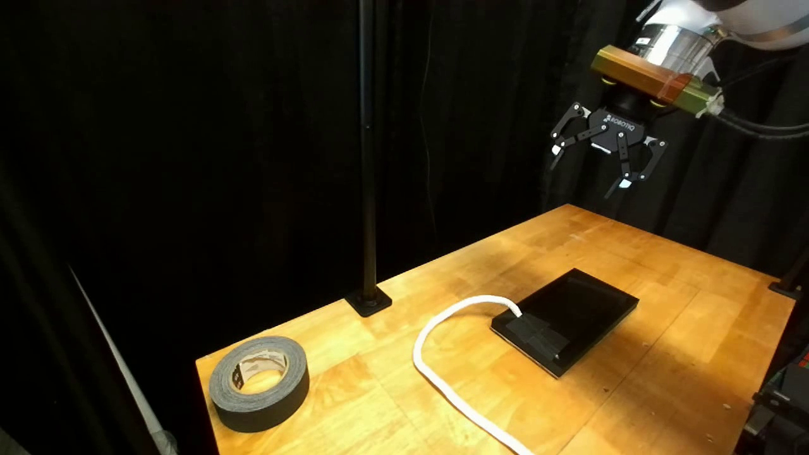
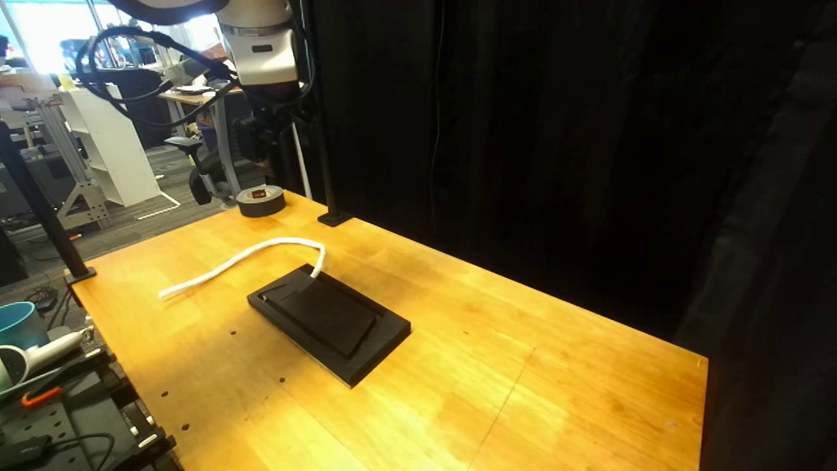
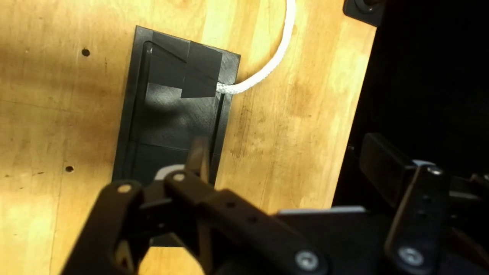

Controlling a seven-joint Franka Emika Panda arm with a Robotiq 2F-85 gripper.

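My gripper (image 1: 583, 171) hangs high above the far part of the table, its fingers spread wide with nothing between them. Below and apart from it, a flat black board (image 1: 582, 307) lies on the wood. A white rope (image 1: 425, 341) is fixed to one end of that board under black tape (image 3: 201, 68) and curves away over the table. In the wrist view one blurred finger (image 3: 198, 158) crosses the lower part of the board (image 3: 176, 117). A roll of dark tape (image 1: 259, 384) rests flat at the table's near left corner.
The wooden table (image 2: 502, 345) has broad bare areas around the board. A black post (image 1: 369, 292) stands at its edge by the dark curtain. In exterior view 2, a cluttered cart (image 2: 78, 416) stands beside the table.
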